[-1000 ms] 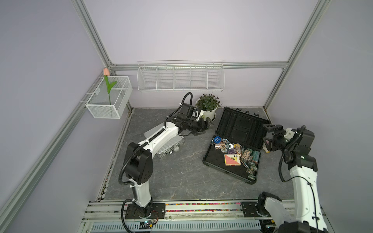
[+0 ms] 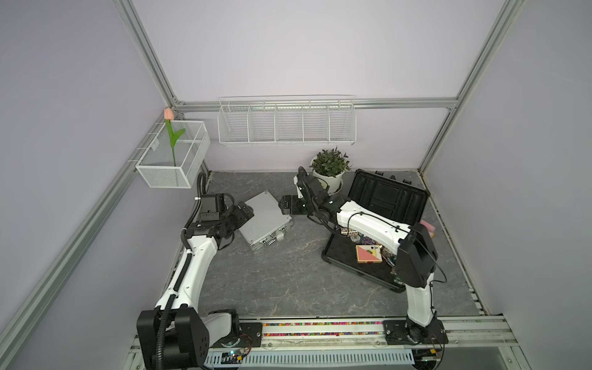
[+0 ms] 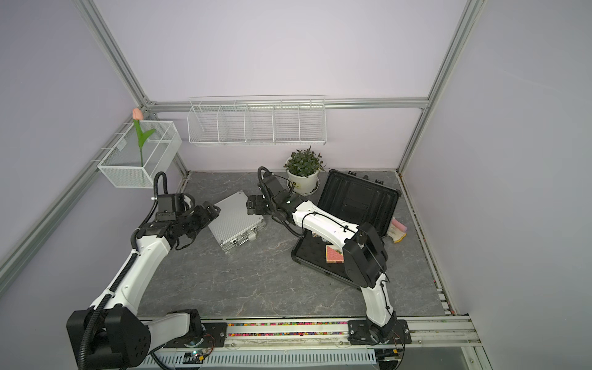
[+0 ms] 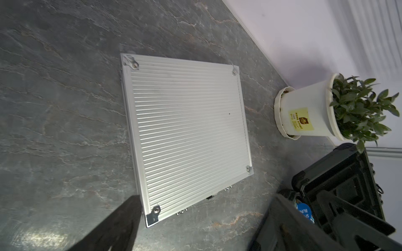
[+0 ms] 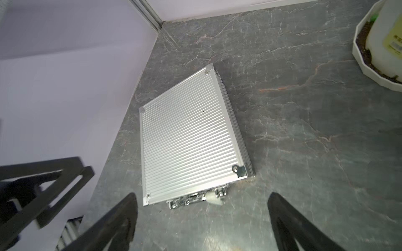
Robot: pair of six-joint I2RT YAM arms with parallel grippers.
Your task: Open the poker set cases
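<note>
A closed silver ribbed case (image 2: 265,215) lies flat at the back left of the table. Its latches and handle (image 5: 201,197) face the table's front. The black case (image 2: 345,253) on the right stands open, its lid (image 2: 387,196) tipped back, with chips and a card box (image 2: 368,253) inside. My left gripper (image 2: 248,211) hangs open above the silver case's left side. Off that case's right side my right gripper (image 2: 285,204) is open too, with its dark fingers (image 5: 121,219) wide apart and nothing between them. The right arm hides part of the black case.
A potted plant (image 2: 331,170) stands at the back, close to the right arm. Wire baskets (image 2: 287,123) hang on the back wall. Pink and yellow cloth (image 3: 397,229) lies right of the black case. The front middle of the table is clear.
My left arm has swung left, from beside the plant to the silver case. My right arm has swung left from the black case's far side to the silver case's right.
</note>
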